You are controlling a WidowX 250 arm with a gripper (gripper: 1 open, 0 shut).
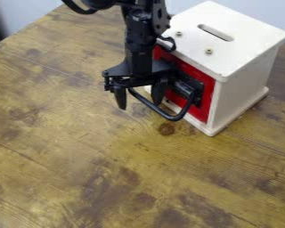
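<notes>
A black robot arm reaches down from the top of the camera view to my gripper point(138, 94), whose two fingers stand apart just in front of the red face of a white box point(238, 80). A black bar handle point(171, 115) juts from the red front point(203, 107), with dark fittings at its base. The gripper is beside the handle; whether either finger touches it, I cannot tell. Part of the handle shows between the fingers.
The box has a slot and bolts on its top. The brown wooden table point(74, 160) is clear to the left and in front. A pale wall stands at the back corners.
</notes>
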